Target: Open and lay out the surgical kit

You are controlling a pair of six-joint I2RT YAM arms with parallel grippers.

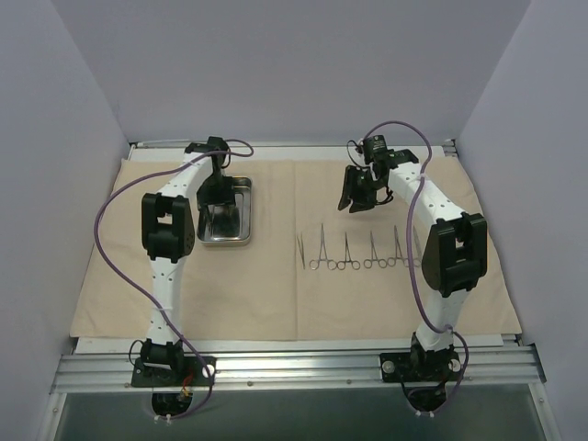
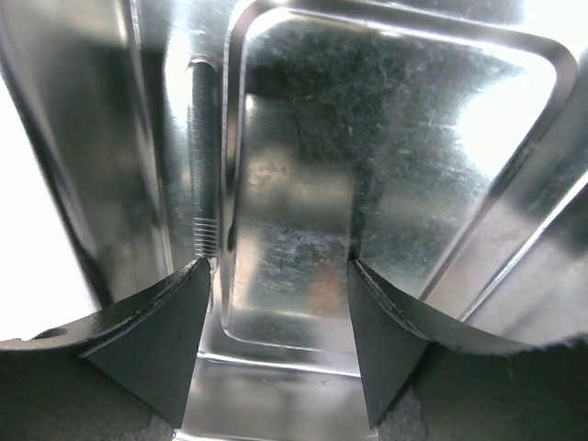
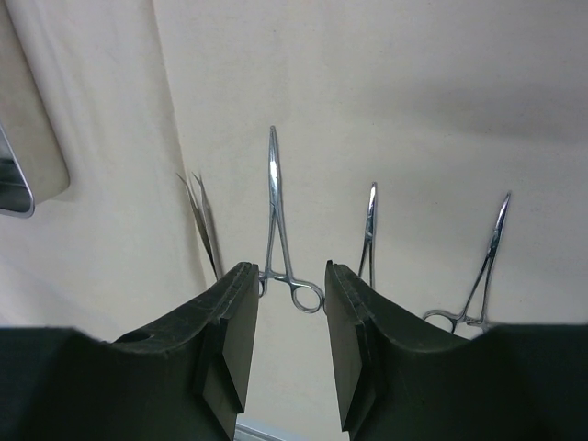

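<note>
A metal tray [image 1: 225, 243] stands on the left half of the cloth. Along its left inner side lies a slim dark handle with a ridged end [image 2: 204, 156], probably a scalpel; the rest of the tray floor looks bare. Over the tray hangs my left gripper, open, its left fingertip close to the handle's lower end and nothing held. Tweezers [image 1: 300, 250] and several scissor-like instruments [image 1: 322, 246] form a row on the right half. Above and behind that row, my right gripper is partly open with only a gap between its fingers.
The beige cloth [image 1: 230, 299] is clear in front of the tray. A fold line [image 1: 295, 202] runs between the tray and the row. Grey walls [image 1: 55, 138] bound both sides. At the right end, the right arm partly covers the row.
</note>
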